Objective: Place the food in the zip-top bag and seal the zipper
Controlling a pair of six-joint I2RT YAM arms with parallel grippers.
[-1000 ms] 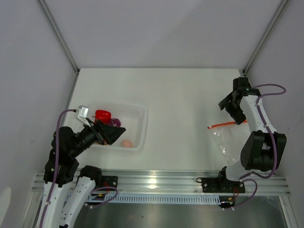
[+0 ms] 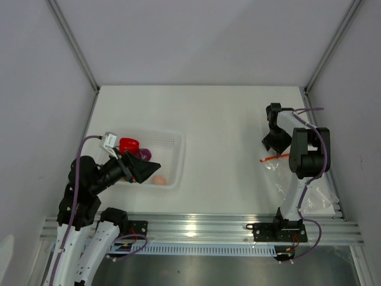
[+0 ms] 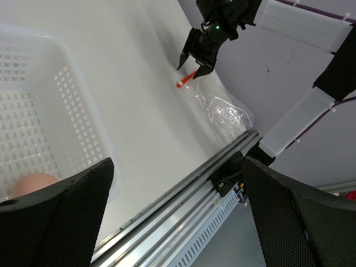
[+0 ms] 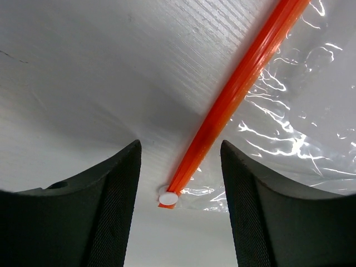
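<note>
A clear zip top bag (image 2: 297, 185) with an orange zipper (image 4: 214, 122) lies flat on the right side of the table. A white slider (image 4: 168, 198) sits at one end of that zipper. Above this end, my right gripper hangs part open, its fingertips on either side of the zipper and nothing held. At the left, a white basket (image 2: 180, 143) holds food: a red piece (image 2: 128, 145), a purple piece (image 2: 144, 154) and a pinkish round piece (image 2: 159, 179). My left gripper (image 2: 144, 173) is over the basket, open and empty.
A wide stretch of bare table (image 2: 217, 149) lies between basket and bag. Metal rails (image 2: 196, 223) run along the front edge, and grey walls close in the sides and back.
My right gripper has moved left and lower, coming over the zipper's slider end. The left arm has barely shifted; bag and basket stay in place.
</note>
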